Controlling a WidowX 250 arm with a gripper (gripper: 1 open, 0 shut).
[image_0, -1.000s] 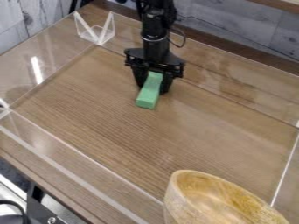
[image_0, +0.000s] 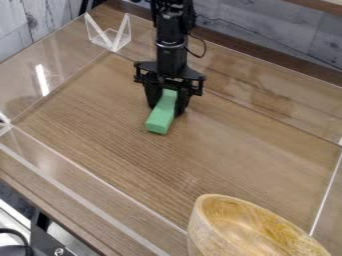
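Note:
The black gripper (image_0: 168, 87) hangs over the middle-back of the wooden table, shut on a green object (image_0: 162, 115), a small upright-to-slanted block whose lower end points toward the camera. The fingertips are dark and partly hidden by the object, and whether its lower end touches the table is hard to tell.
A large yellow bowl (image_0: 247, 232) fills the lower right corner. A clear plastic stand (image_0: 110, 30) is at the back left. Tiled wall and a ledge edge line the back. The table's left and middle are clear.
The gripper has moved slightly toward the camera and a little left, and the green object has moved down in the view with it.

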